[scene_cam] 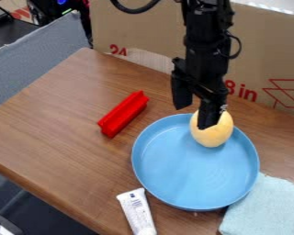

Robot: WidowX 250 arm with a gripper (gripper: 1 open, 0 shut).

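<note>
My gripper [194, 107] is open above the back rim of a blue plate [186, 170]. Its right finger reaches down to the top of a pale yellow rounded object [211, 134] at the plate's back; whether they touch I cannot tell. The left finger hangs higher, to the left of that object. A red block [122, 114] lies on the wooden table left of the plate.
A white tube [136, 211] lies at the front, and a pale cloth [263, 214] at the front right. A cardboard panel [137, 37] stands behind. The table's left part [58, 124] is clear.
</note>
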